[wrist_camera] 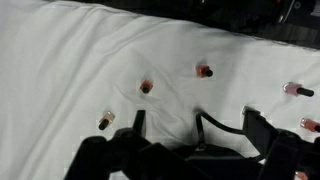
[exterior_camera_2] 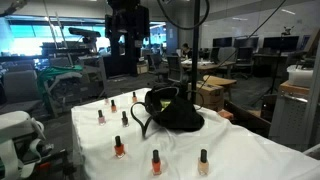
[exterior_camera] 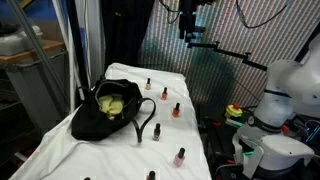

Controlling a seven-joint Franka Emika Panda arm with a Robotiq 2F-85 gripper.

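High above the table, my gripper stands open, its two black fingers wide apart with nothing between them. Below it, on the white cloth, small nail polish bottles stand scattered: an amber one (wrist_camera: 106, 120), a coral one (wrist_camera: 147, 86) and a red one (wrist_camera: 205, 71) show in the wrist view. More bottles are at its right, including a pink-red one (wrist_camera: 297, 89). A black bag (exterior_camera: 92, 122) sits open on the cloth, with something yellow-green (exterior_camera: 113, 106) inside. The wrist view has the bag partly hidden behind the gripper; its strap loops out.
In exterior view 2, more bottles stand near the front, such as an orange one (exterior_camera_2: 156, 162) and a peach one (exterior_camera_2: 203, 162). A white robot arm base (exterior_camera: 275, 150) is beside the table. Bare cloth (exterior_camera_2: 255, 160) lies at the right of that view.
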